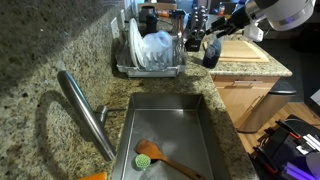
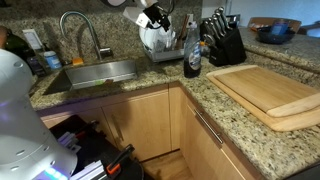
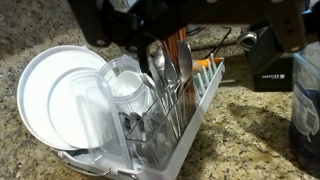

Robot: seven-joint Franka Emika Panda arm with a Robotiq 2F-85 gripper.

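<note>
My gripper (image 1: 222, 24) hangs above the counter near the dish rack in the first exterior view, and shows near the top in the second exterior view (image 2: 164, 20). In the wrist view the dark, blurred fingers (image 3: 97, 25) are spread wide, so it is open, with nothing held between them. Below them stands the white dish rack (image 3: 190, 135) with plates (image 3: 45, 95), a clear cup and upright utensils (image 3: 172, 65). A dark bottle (image 1: 212, 54) stands on the counter right of the rack, cut off at the wrist view's right edge.
The sink (image 1: 175, 125) holds a wooden spoon (image 1: 172, 160) and a round green scrubber (image 1: 148, 149). Its curved faucet (image 1: 85, 112) rises at the left. A black knife block (image 2: 225, 48) and a cutting board (image 2: 265, 90) sit beyond the bottle.
</note>
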